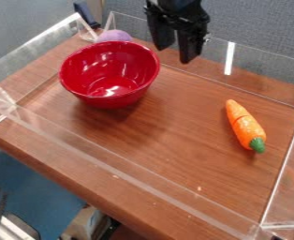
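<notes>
The black gripper (177, 39) hangs at the top centre, above the back of the wooden table, behind and to the right of a red bowl (110, 73). Its two fingers are apart with nothing visible between them. An orange toy carrot (243, 125) with a green tip lies on the right of the table. A purple round object (113, 36) sits behind the bowl, partly hidden by it.
Clear plastic walls edge the wooden table (150, 159) on the left, back and right. The middle and front of the table are free. Cables and a box are on the floor at the lower left.
</notes>
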